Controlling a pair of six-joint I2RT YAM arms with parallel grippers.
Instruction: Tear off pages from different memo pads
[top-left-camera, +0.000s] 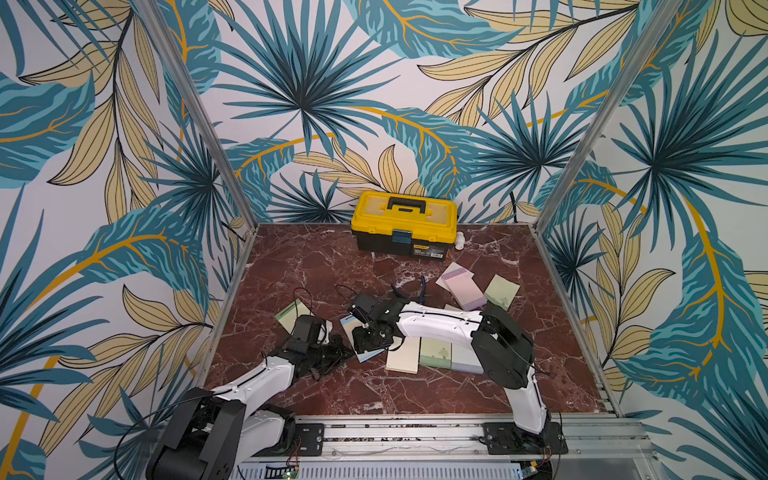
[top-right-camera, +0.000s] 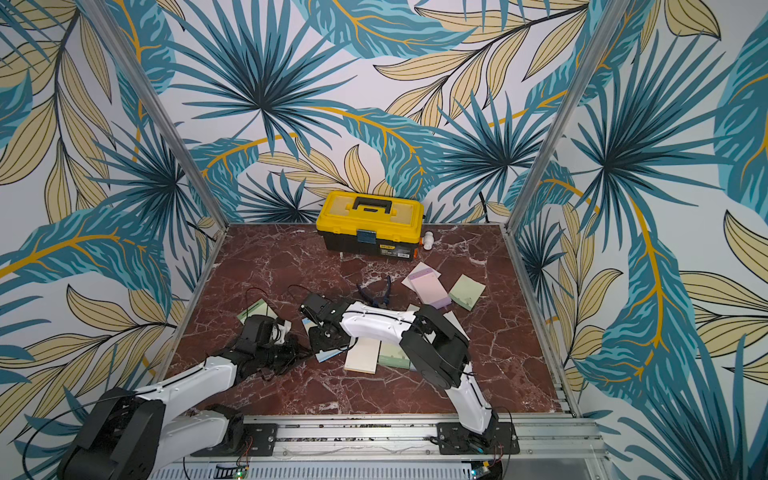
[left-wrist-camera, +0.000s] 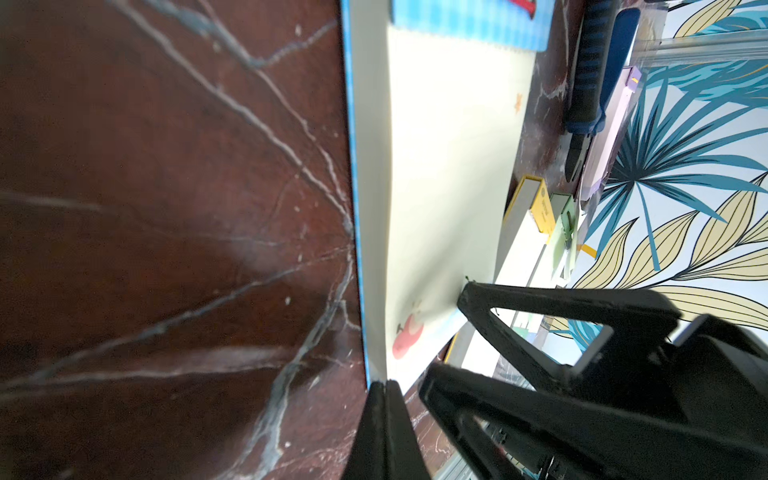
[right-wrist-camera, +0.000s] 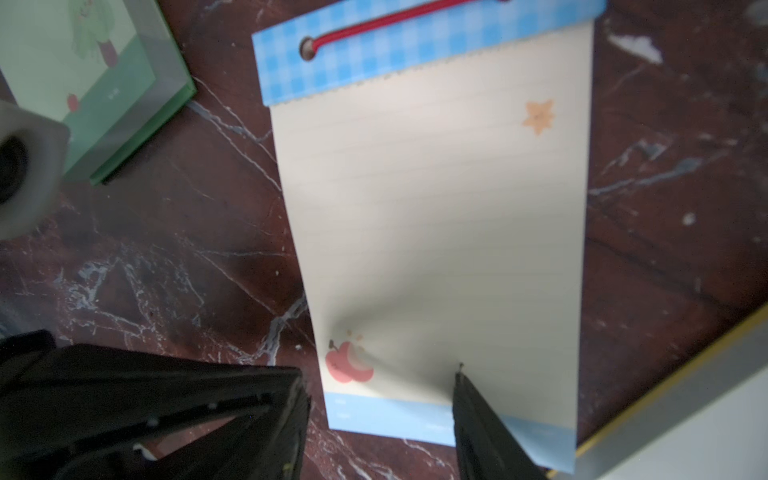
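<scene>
A memo pad (right-wrist-camera: 432, 216) with blue checked binding, red cord and apple print lies on the marble table (left-wrist-camera: 176, 176). My left gripper is shut at the pad's lower left corner, nothing clearly visible between its fingers. My right gripper is open over the pad's bottom edge, one finger on each side of the apple corner region. A green pad (right-wrist-camera: 104, 88) lies beside it in the right wrist view. More cream, green and pink pads (top-left-camera: 462, 286) lie to the right in the top views.
A yellow toolbox (top-left-camera: 404, 224) stands at the back, a white bottle (top-right-camera: 428, 240) beside it. Blue-handled pliers (left-wrist-camera: 592, 80) lie behind the pad. The back left of the table is clear.
</scene>
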